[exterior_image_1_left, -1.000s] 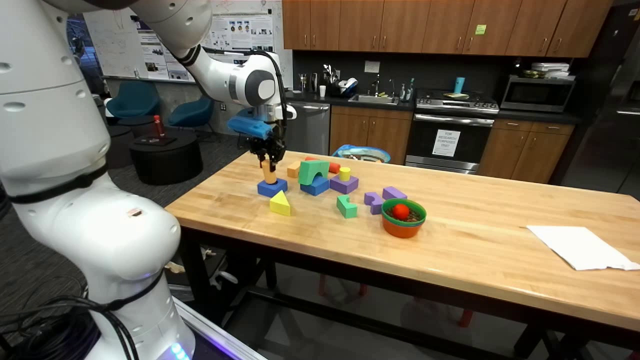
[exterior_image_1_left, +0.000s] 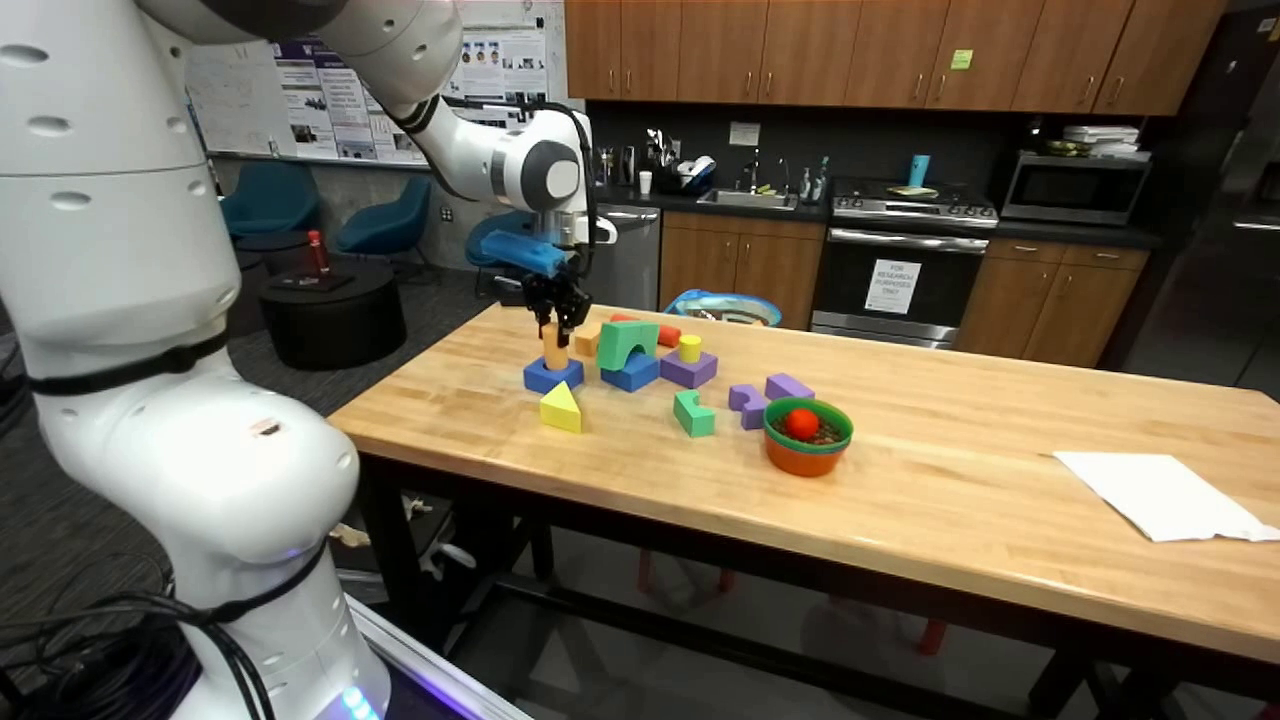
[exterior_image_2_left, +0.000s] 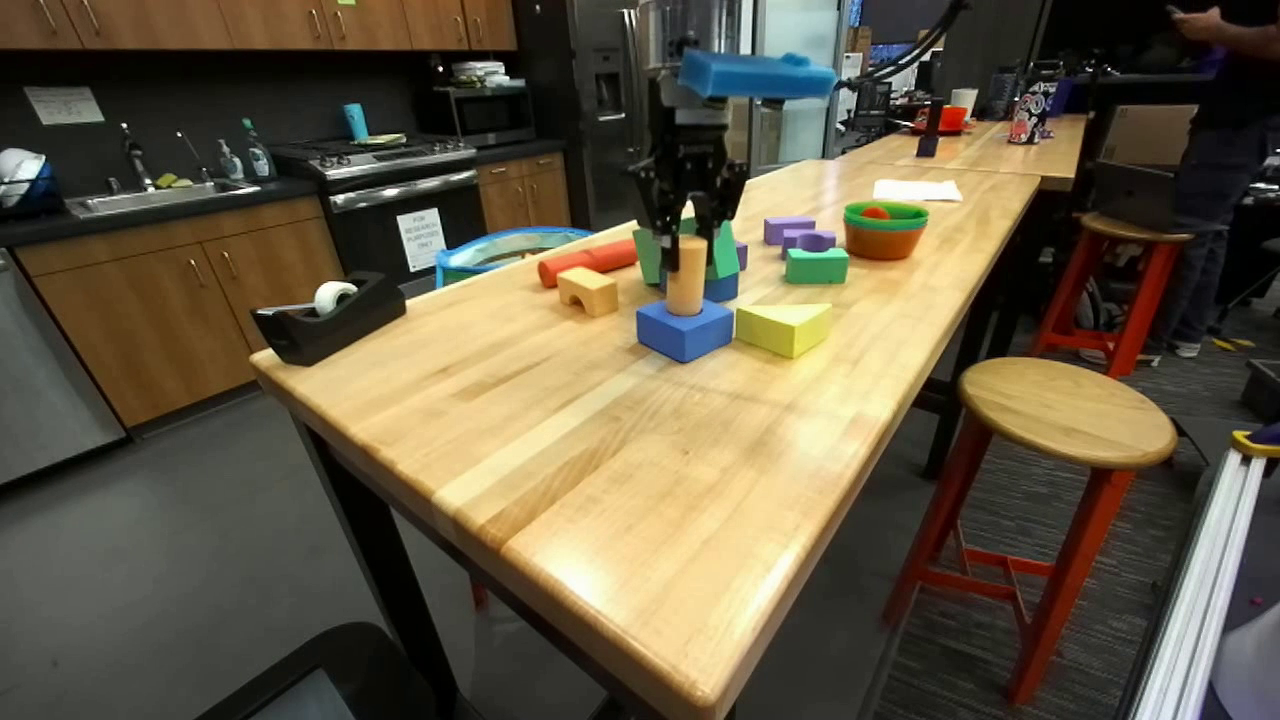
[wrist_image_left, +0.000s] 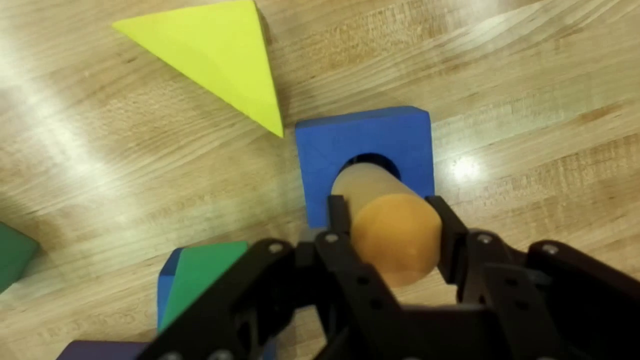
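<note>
My gripper is shut on an orange cylinder (wrist_image_left: 396, 234), one finger on either side of it near the top. The cylinder stands over a blue block with a round hole (wrist_image_left: 366, 135), its lower end at the hole; a dark crescent of the hole shows beside it in the wrist view. How deep the end sits is hidden. In exterior view 2 the cylinder (exterior_image_2_left: 686, 276) looks nearly upright above the blue block (exterior_image_2_left: 684, 332). A yellow triangular block (wrist_image_left: 231, 57) lies close to the blue block, apart from it.
Near the gripper, a green arch (exterior_image_1_left: 624, 340) rests on another blue block (exterior_image_1_left: 632, 374). Around it are an orange arch (exterior_image_2_left: 588, 290), a red cylinder (exterior_image_2_left: 588, 260), and a purple block with a yellow cylinder (exterior_image_1_left: 690, 348) on top. Bowls (exterior_image_1_left: 806, 454) stand farther right. The table's near-left end is clear.
The gripper and cylinder have shifted slightly right in exterior view 1, and the blue block under them has shifted the same way. The cylinder looks more upright than before.
</note>
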